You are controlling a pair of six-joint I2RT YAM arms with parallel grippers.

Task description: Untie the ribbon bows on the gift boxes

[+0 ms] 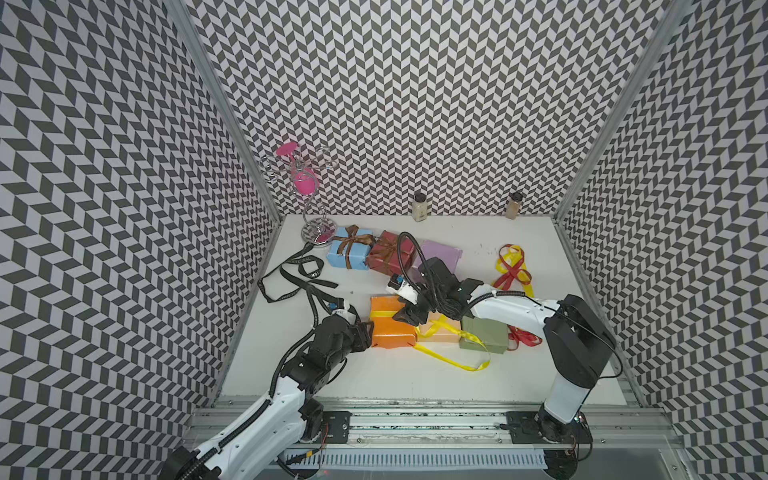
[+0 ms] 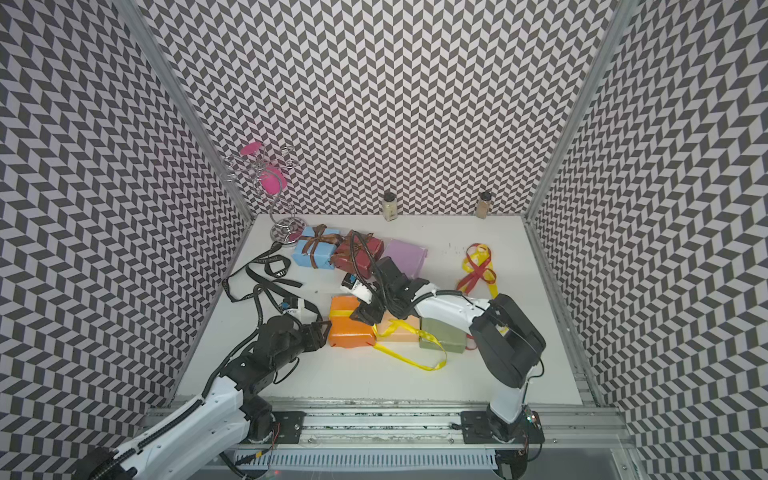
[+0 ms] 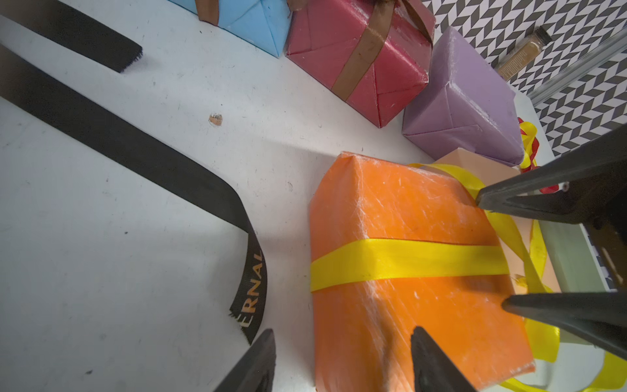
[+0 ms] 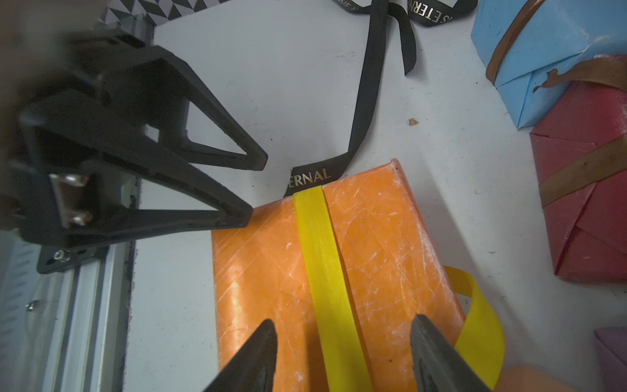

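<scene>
An orange box (image 1: 391,332) has a flat yellow band across it, with loose yellow ribbon (image 1: 472,364) trailing right over a peach box (image 1: 444,334). My left gripper is open at the orange box's left end. My right gripper hangs open over that box, the band below and between its fingers. Behind, a blue box (image 1: 348,256) carries a brown bow, and a red box (image 1: 388,248) has brown ribbon. Purple (image 2: 408,256) and green (image 2: 440,340) boxes show no bows.
Black ribbons (image 1: 280,292) lie on the left, red and yellow ribbon (image 1: 512,264) on the right. A metal stand with pink pieces (image 1: 320,232) is at the back left. Two small bottles (image 1: 420,208) stand at the back. The front table strip is mostly clear.
</scene>
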